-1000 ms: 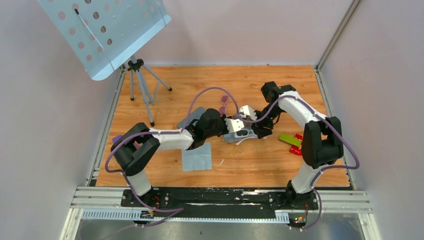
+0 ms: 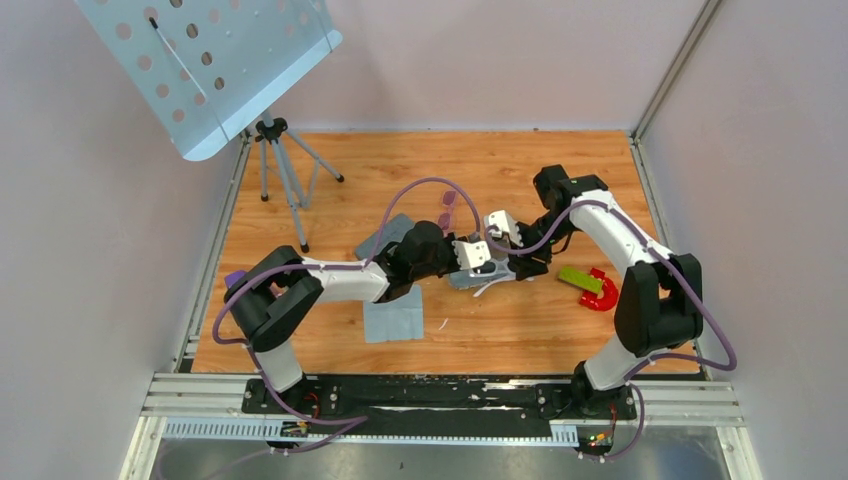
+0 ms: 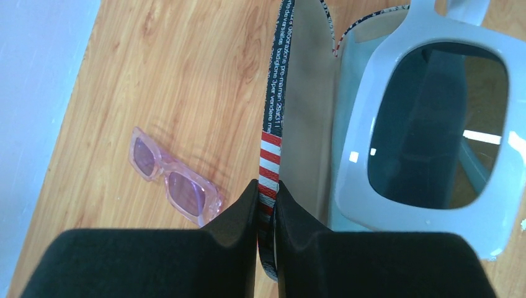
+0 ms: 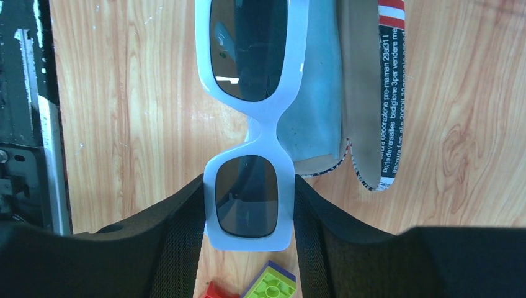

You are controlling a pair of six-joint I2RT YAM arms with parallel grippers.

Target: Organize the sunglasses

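White-framed sunglasses (image 4: 282, 171) with dark lenses hang lens-side up over an opened soft case (image 4: 313, 102). My right gripper is shut around the frame of one lens, a finger on each side. In the left wrist view, the other lens end of the white sunglasses (image 3: 356, 155) lies across part of the case's blue lining. My left gripper is shut on the striped, printed edge of the case flap (image 3: 277, 81), holding it upright. Pink sunglasses (image 3: 177, 177) lie apart on the wood beside the case.
A green block (image 2: 580, 280) and a red piece (image 2: 602, 296) lie right of the right gripper. Nearer the front left is a pale blue cloth (image 2: 393, 320). A tripod (image 2: 288, 175) stands at the back left. The front right of the table is clear.
The left arm is almost unmoved, and the pink sunglasses have stayed put.
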